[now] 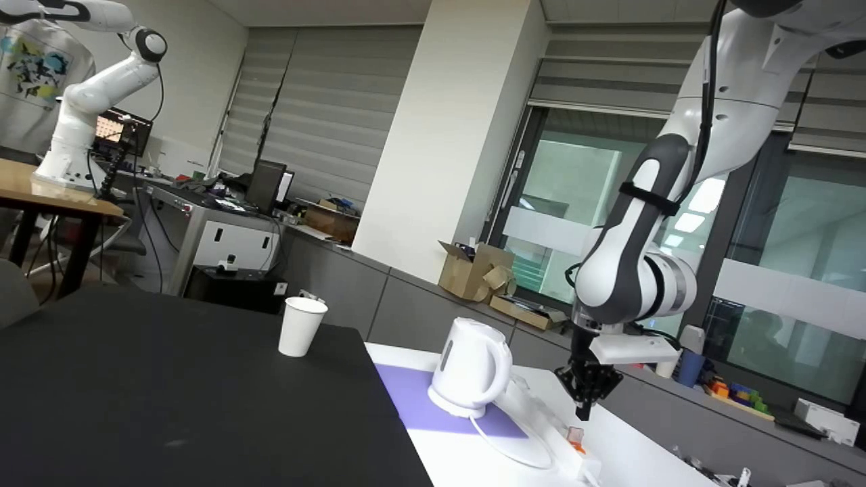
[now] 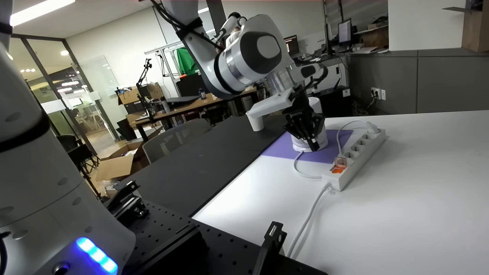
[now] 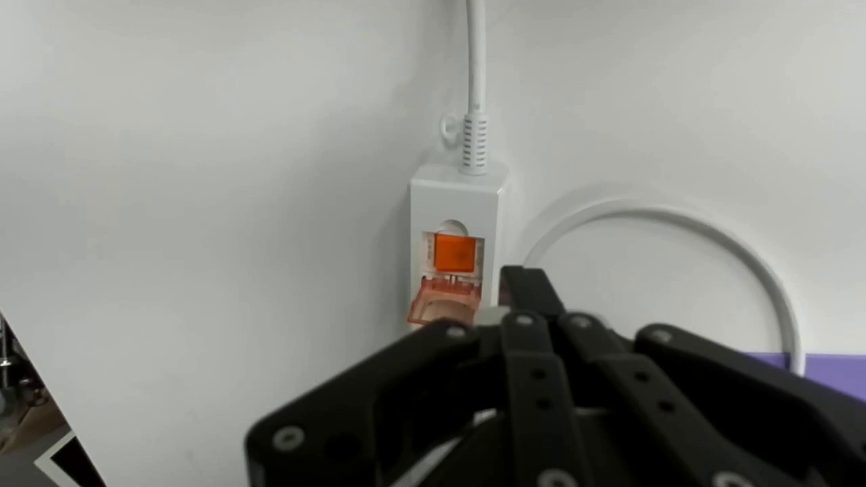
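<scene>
In the wrist view, a white power strip point(image 3: 457, 188) lies on the white table with its orange switch point(image 3: 454, 253) exposed. The clear reddish switch cover point(image 3: 444, 302) is flipped open beside it. My gripper is shut, nothing visible between its fingers, its tips just right of the cover in that view. From outside, the gripper point(image 1: 582, 414) hangs above the strip, apparently clear of it. A white electric kettle point(image 1: 472, 369) stands on a purple mat point(image 1: 403, 389), its cord running to the strip point(image 2: 362, 153).
A white paper cup point(image 1: 302, 326) stands on the black table point(image 1: 178, 381) left of the kettle. The kettle's cord point(image 3: 698, 219) loops over the table near the strip. The white tabletop point(image 2: 421, 183) is free beyond the strip.
</scene>
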